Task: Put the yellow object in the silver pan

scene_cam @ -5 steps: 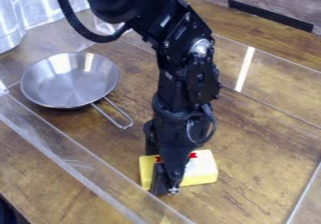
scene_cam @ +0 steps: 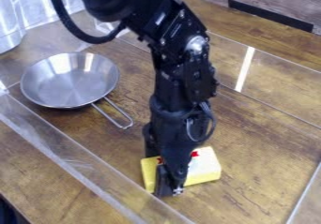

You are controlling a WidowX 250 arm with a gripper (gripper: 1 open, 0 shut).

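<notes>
The yellow object (scene_cam: 205,167), a block with red marks and a paler patch on top, lies on the wooden table near the front. My gripper (scene_cam: 171,183) is down at it, its dark fingers over the block's left and middle part and hiding much of it. Whether the fingers are closed on the block cannot be made out. The silver pan (scene_cam: 73,64), round and empty, rests at the left, its wire handle (scene_cam: 115,113) pointing toward the front right.
The table's right side (scene_cam: 264,125) is bare wood. Clear strips cross the surface at the left front. Pale, folded fabric (scene_cam: 10,31) is partly visible at the upper left, and a black slot (scene_cam: 271,15) marks the back right.
Over the last second the arm has shifted slightly, and the yellow block sits a touch farther right. The pan has stayed put.
</notes>
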